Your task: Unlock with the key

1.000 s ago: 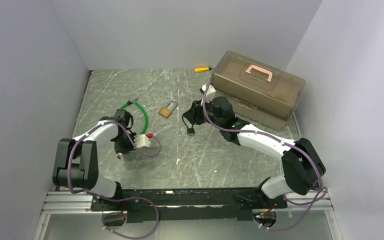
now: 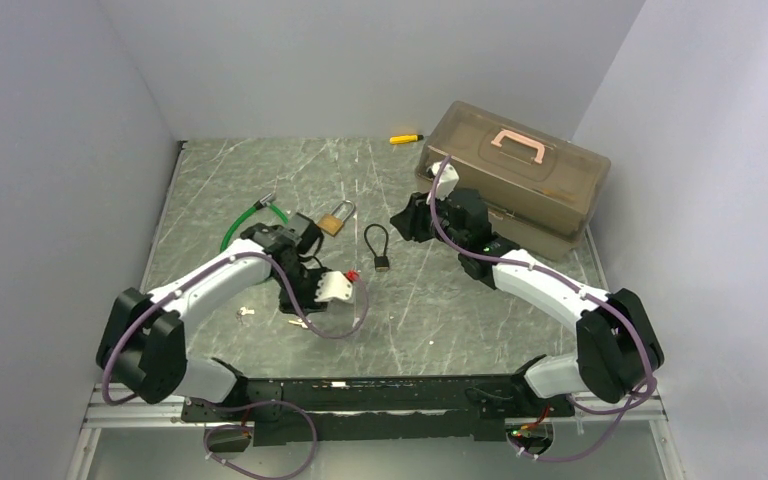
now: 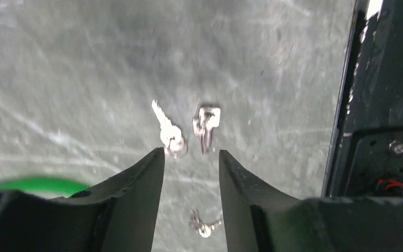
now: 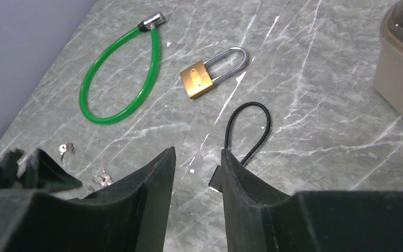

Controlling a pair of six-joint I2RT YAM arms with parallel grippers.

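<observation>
Small silver keys lie loose on the marbled table; in the left wrist view one pair of them, a long key (image 3: 170, 134) and a square-headed key (image 3: 207, 122), sits just ahead of the fingertips. Over them hovers my left gripper, open, its gap empty. The brass padlock (image 4: 197, 80) lies flat with its shackle closed. Nearer is the black cable lock (image 4: 248, 131), its body partly hidden behind a finger of my right gripper, which is open and empty above the table. A green cable lock (image 4: 118, 113) rests farther left.
A brown toolbox (image 2: 515, 170) with a pink handle fills the back right. Beside it lies a yellow tool (image 2: 404, 139). Another key group (image 3: 204, 227) shows at the bottom of the left wrist view. The table's front right is largely clear.
My left gripper has travelled to the right, away from the green cable lock. The right gripper has shifted right and slightly back, uncovering the black cable lock's loop. The locks have stayed put.
</observation>
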